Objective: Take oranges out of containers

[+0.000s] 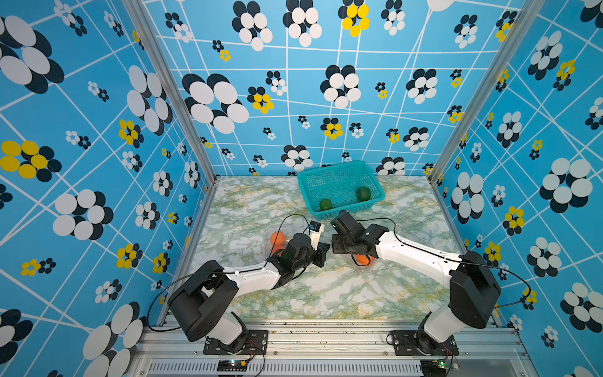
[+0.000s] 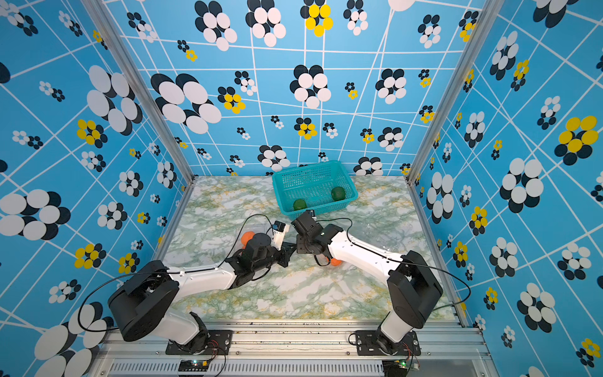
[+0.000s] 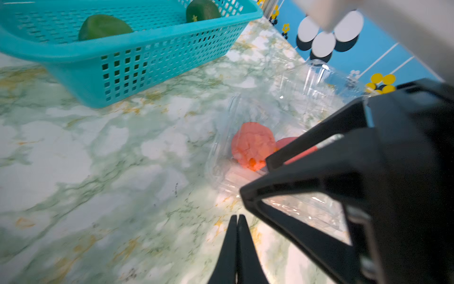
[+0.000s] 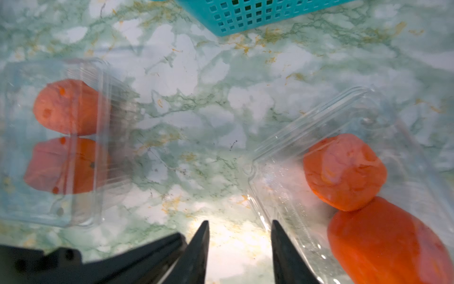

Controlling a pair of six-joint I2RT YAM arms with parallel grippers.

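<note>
Two oranges (image 4: 345, 171) lie in a clear container (image 4: 302, 120) on the right of the right wrist view; the left wrist view shows its clear lid (image 3: 307, 80) raised behind. Another clear container (image 4: 107, 90) at the left holds two more oranges (image 4: 66, 107), seen through its plastic. My right gripper has its fingers apart with nothing between, close to the right container's left edge. In the left wrist view, my left gripper is shut, with nothing visible between its tips, and the right gripper's dark fingers (image 3: 302, 182) cross in front of the right container.
A teal basket (image 1: 311, 188) with two green fruits (image 1: 363, 193) stands at the back of the marble table (image 1: 314, 295). Both arms' ends nearly meet in the middle. The table's front and right back are clear.
</note>
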